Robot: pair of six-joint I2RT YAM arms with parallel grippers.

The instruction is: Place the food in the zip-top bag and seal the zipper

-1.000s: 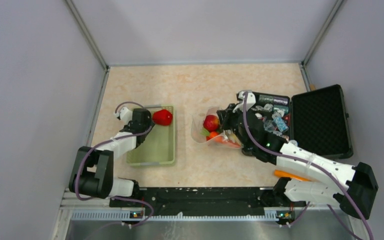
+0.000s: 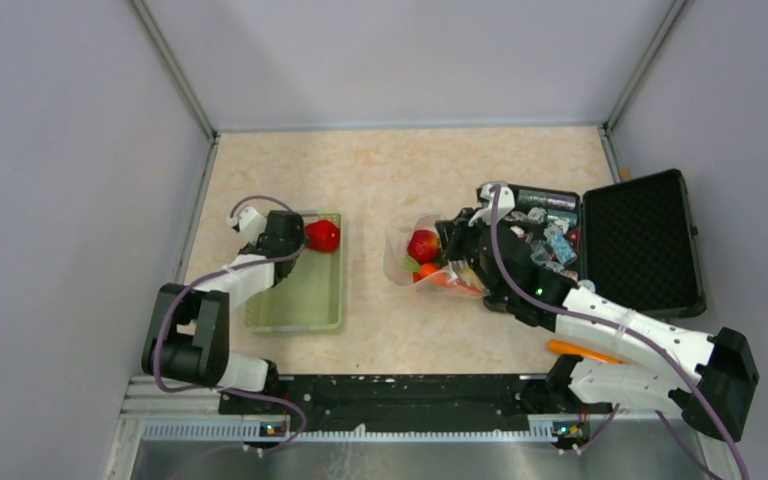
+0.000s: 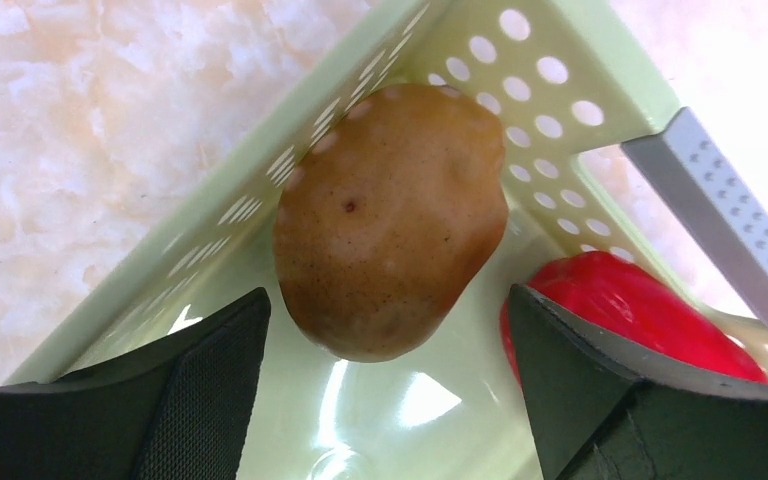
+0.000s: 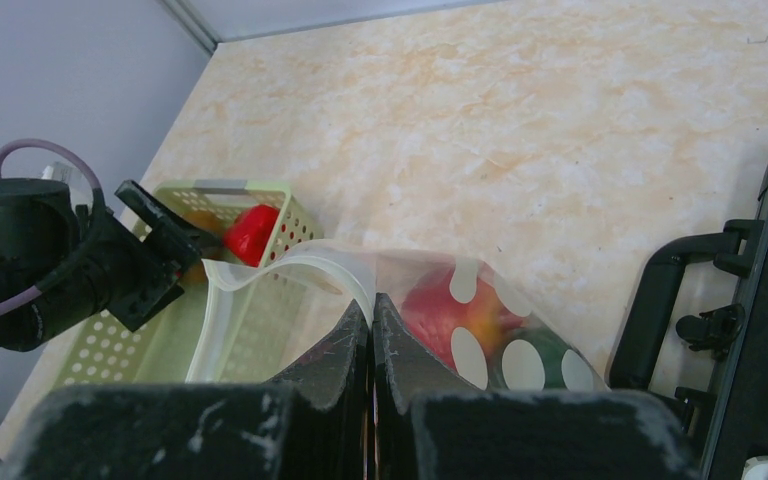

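A brown potato (image 3: pixel 390 220) lies in the corner of the green basket (image 3: pixel 570 60), beside a red pepper (image 3: pixel 630 310). Above them my left gripper is part open, its fingers apart with the potato ahead of the gap and untouched by the left finger. From overhead, the arm covers the potato, while the red pepper (image 2: pixel 322 236) shows. My right gripper is shut on the rim of the clear zip top bag (image 4: pixel 330 258). Inside the bag (image 2: pixel 397 262) are a red-yellow fruit (image 2: pixel 423 246) and orange and green food; its mouth faces left, open.
An open black case (image 2: pixel 650 240) with several packed items stands at the right. An orange stick-like thing (image 2: pixel 582 350) lies near the front right. Between basket and bag the tabletop (image 2: pixel 365 200) is bare, as is the back.
The green basket has shifted slightly left with the red pepper in it. My left arm has moved a little, its hand staying over the basket. The right arm and bag hold nearly still.
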